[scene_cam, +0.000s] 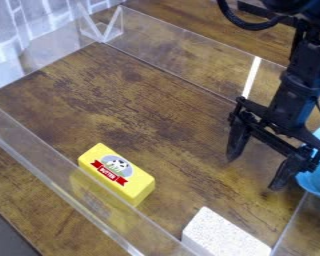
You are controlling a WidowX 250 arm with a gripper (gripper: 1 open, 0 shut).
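Note:
My black gripper (258,154) is low over the right part of the wooden tray floor, its fingers spread apart with nothing visible between them. A yellow butter box (116,174) with a cow label lies at the lower left of the floor, apart from the gripper. A white block (224,236) lies at the bottom right. A blue bowl (314,181) is at the right edge, beside the gripper and partly hidden by it.
Clear plastic walls (36,148) border the wooden floor (109,95). The middle and upper left of the floor are empty. A white curtain shows at the top left.

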